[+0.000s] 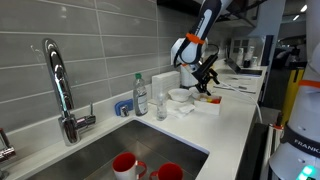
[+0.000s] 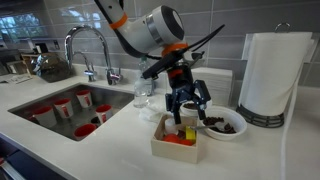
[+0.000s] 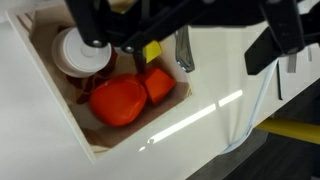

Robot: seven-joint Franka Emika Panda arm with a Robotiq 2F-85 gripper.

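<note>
A small light-coloured box point(image 2: 175, 152) stands on the white counter; in the exterior view it lies below my gripper point(image 2: 191, 114). The fingers stand open, with nothing seen between them. Inside the box are a round red item point(image 3: 118, 100), a smaller orange-red piece point(image 3: 157, 84), a yellow piece point(image 3: 152, 50) and a white round container point(image 3: 80, 52). Dark gripper parts cover the top of the wrist view and hide some of the contents. My fingertips appear above the box, apart from the red items.
A white bowl point(image 2: 237, 130) with dark contents sits close beside the box, and a paper towel roll point(image 2: 262, 78) stands farther right. The sink point(image 2: 62, 122) holds several red cups. Bare counter point(image 2: 110, 155) lies in front.
</note>
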